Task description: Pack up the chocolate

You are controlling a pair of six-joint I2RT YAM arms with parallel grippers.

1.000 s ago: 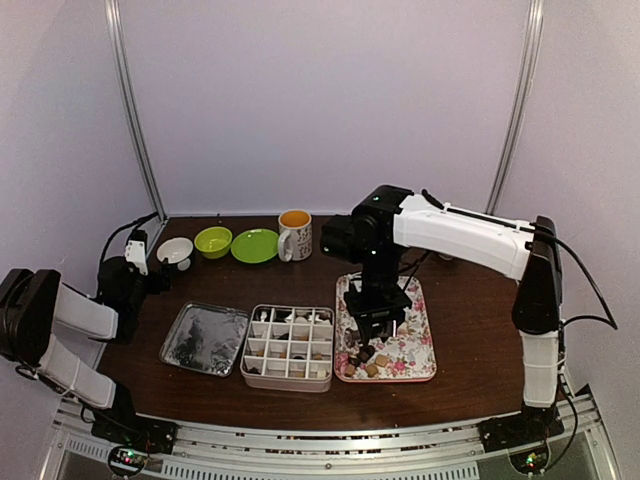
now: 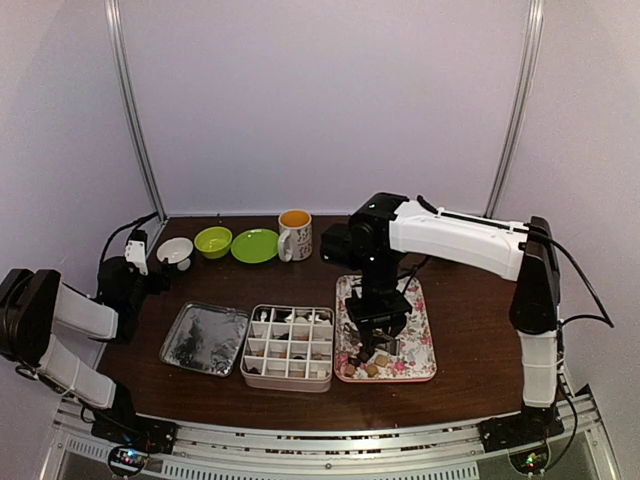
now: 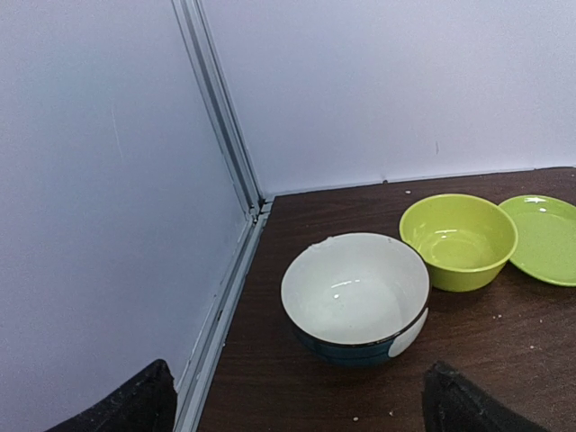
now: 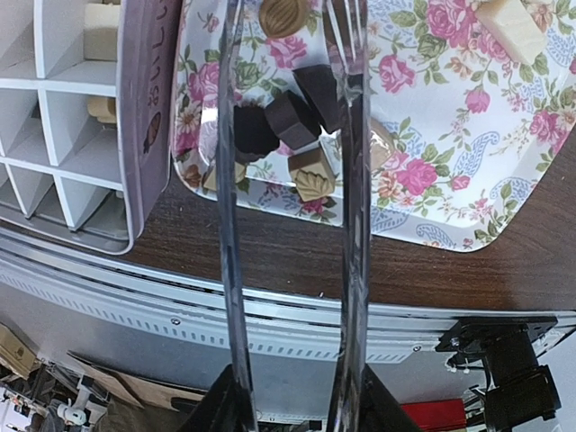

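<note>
The floral tray (image 2: 420, 340) holds several chocolates: a round brown one (image 4: 282, 16), dark ones (image 4: 292, 123), a carved one (image 4: 312, 175) and a cream one (image 4: 511, 31). Beside it the divided box (image 4: 81, 162) has pieces in some compartments. My right gripper (image 2: 375, 335) points down into the tray, its long clear fingers (image 4: 355, 270) over the chocolates. Their tips run off the top of the right wrist view, so what they grip is unclear. My left gripper stands open and empty at the left, facing the bowls.
A metal tray (image 2: 205, 340) lies left of the box. A white bowl (image 3: 354, 288), green bowl (image 3: 459, 270), green plate (image 2: 255, 245) and mug (image 2: 300, 240) stand at the back. Bare table (image 2: 480, 350) is right of the floral tray.
The right arm has sunk slightly lower over the floral tray since a second ago. The left arm has stayed still.
</note>
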